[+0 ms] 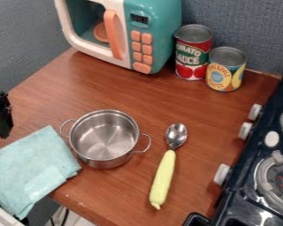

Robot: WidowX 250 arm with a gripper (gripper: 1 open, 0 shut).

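A black gripper (0, 113) is at the left edge, mostly out of frame, above the table beside a light blue cloth (26, 168); whether it is open or shut cannot be told. A steel pot (103, 137) with two handles stands right of the cloth. A spoon (166, 172) with a pale yellow handle lies to the pot's right, bowl toward the back.
A toy microwave (155, 35) stands at the back left, beside a tomato can (193, 55) and a yellow-labelled can (225, 72). A black stove (262, 190) borders the right side. The wooden table (109, 88) is clear between the pot and the microwave.
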